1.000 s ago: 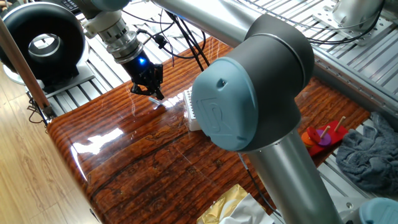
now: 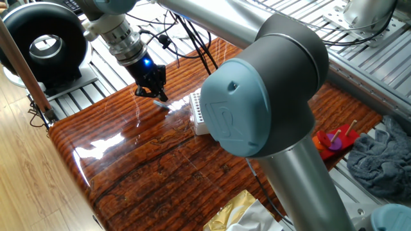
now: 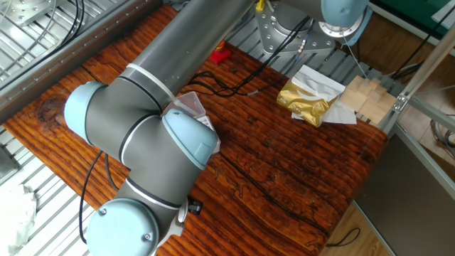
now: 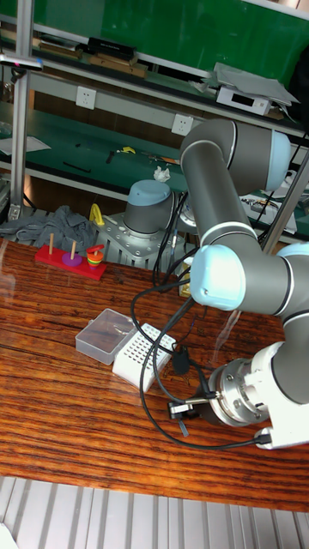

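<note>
My gripper (image 2: 163, 99) is low over the glossy wooden table, its black fingers pointing down. At its fingertips is a small, pale, thin tube-like piece (image 2: 160, 104), and the fingers look shut on it. In exterior view 3 the same bluish piece (image 4: 184, 428) juts out below the gripper (image 4: 179, 409). A white rack with rows of holes (image 4: 144, 355) stands a short way from the gripper, which is apart from it. Beside the rack sits a clear, shallow plastic box (image 4: 105, 334). In exterior view 2 the arm covers most of the gripper.
A red base with pegs and coloured rings (image 4: 71, 262) stands at the table's far edge near a grey cloth (image 4: 59, 226). A gold tissue pack (image 3: 307, 102) lies near another edge. Black cables hang beside the gripper and rack. Much of the wooden table (image 2: 128, 173) is bare.
The gripper has stayed almost in place, and the pale piece at its fingertips has shifted slightly. The upper arm has moved a little to the right.
</note>
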